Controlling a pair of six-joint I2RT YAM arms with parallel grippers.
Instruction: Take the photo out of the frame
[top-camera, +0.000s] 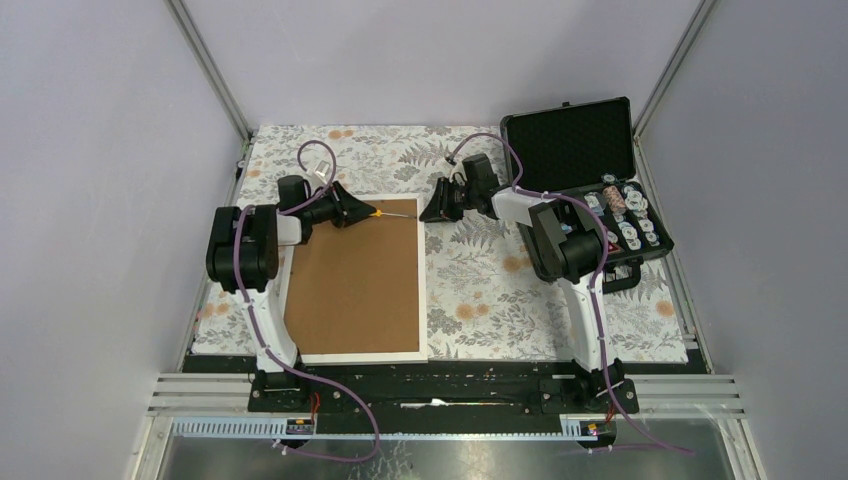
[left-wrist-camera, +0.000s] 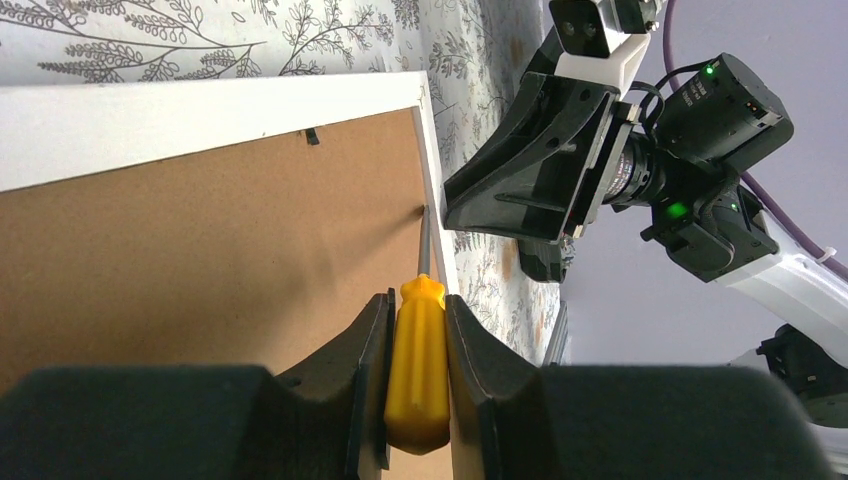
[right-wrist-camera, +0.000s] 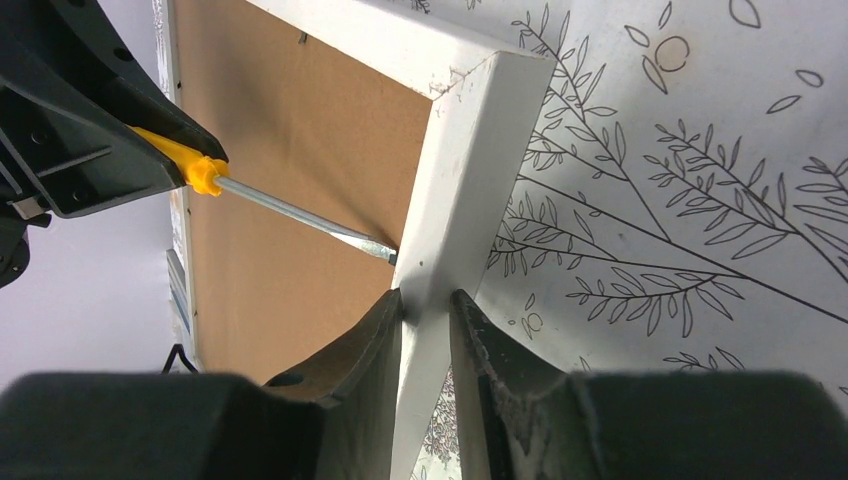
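The frame lies face down, its white border (top-camera: 423, 290) around a brown backing board (top-camera: 350, 290); any photo is hidden. My left gripper is shut on the yellow handle of a screwdriver (left-wrist-camera: 418, 370). The screwdriver's metal tip (right-wrist-camera: 378, 250) reaches the seam between the board and the right-hand border, near the far corner. Over that same border, my right gripper holds its fingers part-way apart, the white bar showing between them. Whether both fingers touch the bar, I cannot tell.
Small dark tabs (left-wrist-camera: 312, 136) stand on the inner edge of the far border. An open black case (top-camera: 630, 220) with several round items is at the right, beside my right arm. Patterned cloth (top-camera: 480, 310) lies bare right of the frame.
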